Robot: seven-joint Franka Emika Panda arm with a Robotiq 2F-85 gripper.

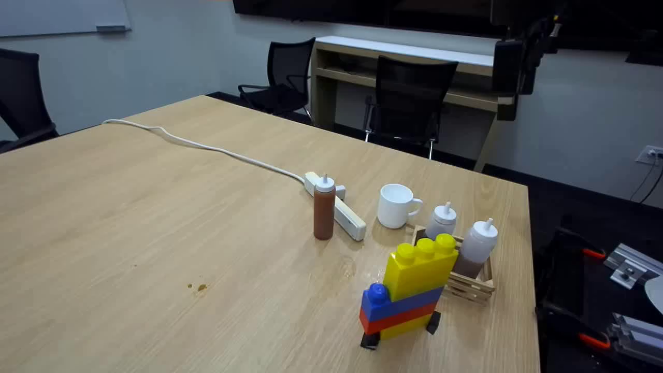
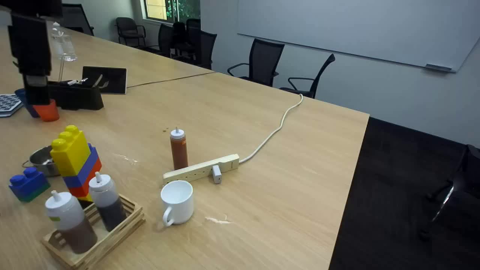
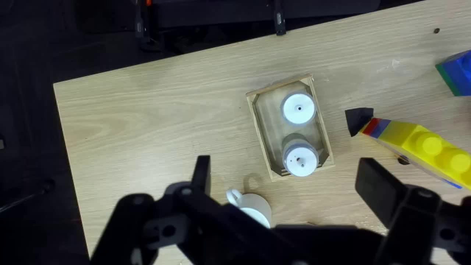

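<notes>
My gripper is open and empty, held high over the table, its two black fingers wide apart in the wrist view. Below it stands a small wooden crate [image 3: 258,132] with two white-capped squeeze bottles upright inside, one clear-grey [image 2: 108,202] and one brownish [image 2: 72,222]. A third bottle, reddish-brown [image 1: 323,214] with a white cap, stands outside the crate beside the power strip [image 1: 349,218]. Close to the crate is a white mug [image 1: 394,205], partly hidden by the gripper in the wrist view. In exterior view 1, the gripper's dark end [image 1: 507,111] hangs at upper right.
A tall stack of toy blocks [image 1: 419,267] stands right beside the crate. Exterior view 2 also shows a blue-green block [image 2: 29,184], a metal pot [image 2: 43,161], an orange cup [image 2: 47,111] and a black bin [image 2: 76,96]. Much of the table [image 1: 155,236] is bare.
</notes>
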